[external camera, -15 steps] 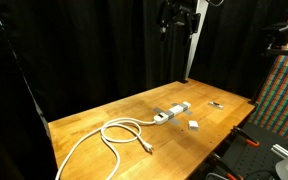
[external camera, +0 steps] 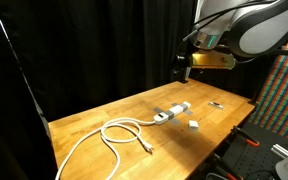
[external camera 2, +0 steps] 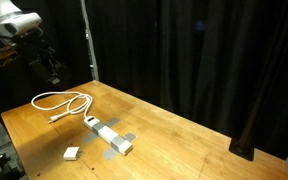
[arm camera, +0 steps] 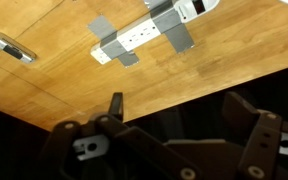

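Observation:
My gripper hangs in the air above the table, its two fingers wide apart with nothing between them. In the exterior views the gripper (external camera: 183, 72) is well above the tabletop, near the dark curtain. Below it lies a white power strip (external camera: 172, 113), held to the wood by grey tape (external camera 2: 111, 153). The strip (arm camera: 137, 35) runs diagonally across the top of the wrist view. Its white cord (external camera: 108, 129) loops away to a plug (external camera: 147, 147) on the table. A small white block (external camera 2: 71, 153) rests apart from the strip.
A small flat object (external camera: 215, 104), pale with dark parts, lies beyond the strip near the table's far end. Black curtain (external camera: 94, 50) hangs close behind the table. Much of the wooden tabletop (external camera 2: 194, 150) is bare.
The arm has come down from high up, bringing the gripper lower and a little closer to the table. The strip, cord and white block have not moved.

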